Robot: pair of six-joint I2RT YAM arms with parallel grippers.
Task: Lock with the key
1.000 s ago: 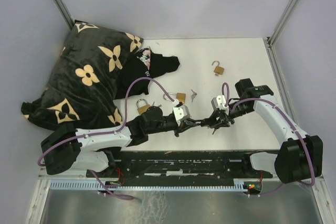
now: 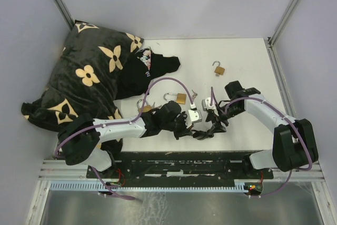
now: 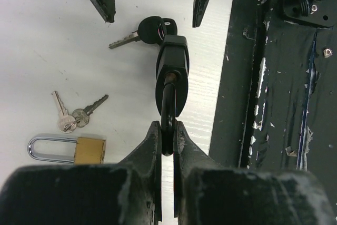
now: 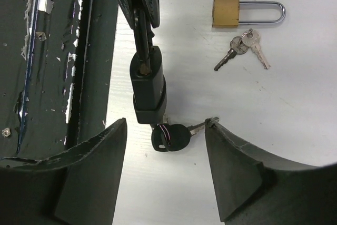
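Observation:
My left gripper is shut on the shackle of a small black lock (image 3: pixel 172 69), which it holds above the table. Black-headed keys (image 4: pixel 171 138) hang at the far end of the lock's body, one with its silver blade (image 4: pixel 205 125) sticking out to the side. Whether another key sits in the keyhole cannot be told. My right gripper stands open, its fingers (image 4: pixel 100 151) apart on both sides of the key heads, not visibly touching them. From above, the two grippers face each other near the table's front edge, with the lock (image 2: pixel 201 134) between them.
A brass padlock (image 3: pixel 89 151) with two loose silver keys (image 3: pixel 71 118) lies behind the grippers. Another padlock (image 2: pixel 145 107) is partly behind the left arm; an open one (image 2: pixel 219 70) lies at the back right. A patterned dark cushion (image 2: pixel 79 77) fills the left side.
My left gripper has moved right and a little toward the front edge with the lock. The right gripper has come left and also toward the front edge. The padlocks on the table stay put.

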